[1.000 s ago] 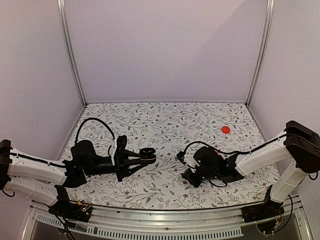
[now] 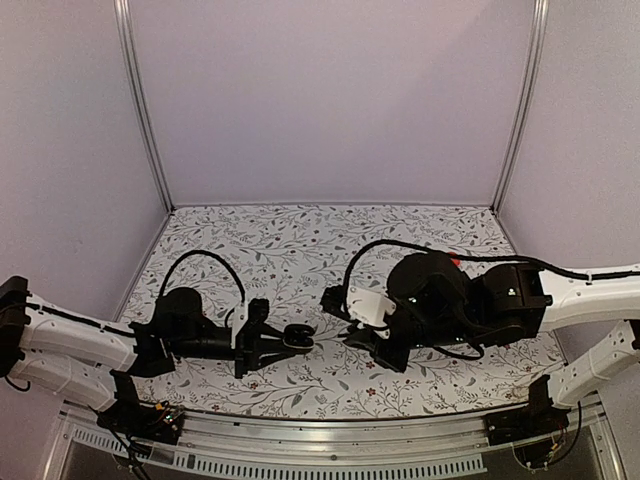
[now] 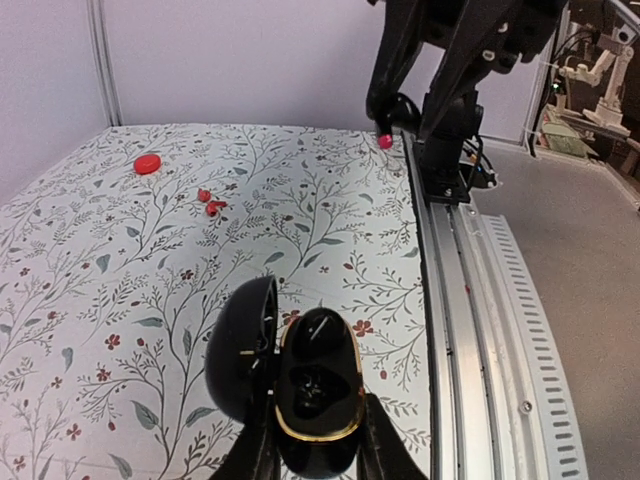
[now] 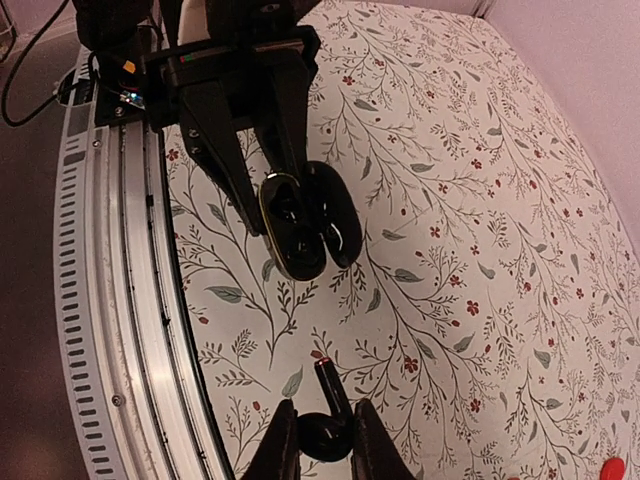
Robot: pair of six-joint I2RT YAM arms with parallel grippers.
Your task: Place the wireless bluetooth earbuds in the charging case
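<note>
The black charging case (image 3: 318,425) with a gold rim has its lid (image 3: 243,345) swung open. My left gripper is shut on it and holds it above the table; the hollows inside look empty. In the right wrist view, my right gripper is shut on a black earbud (image 4: 325,437), whose stem (image 4: 333,385) points toward the case (image 4: 292,245) and ends in a red tip. A clear gap lies between earbud and case. In the top view, my right gripper (image 2: 357,340) is just right of the left one (image 2: 292,343).
A flat red disc (image 3: 147,163) lies on the patterned table (image 3: 90,300). Small red pieces (image 3: 213,207) rest near it; I cannot tell what they are. The back left part of the table is clear. A metal rail (image 2: 330,432) runs along the front edge.
My right arm has risen and moved left toward the case, now partly covering the red disc in the top view.
</note>
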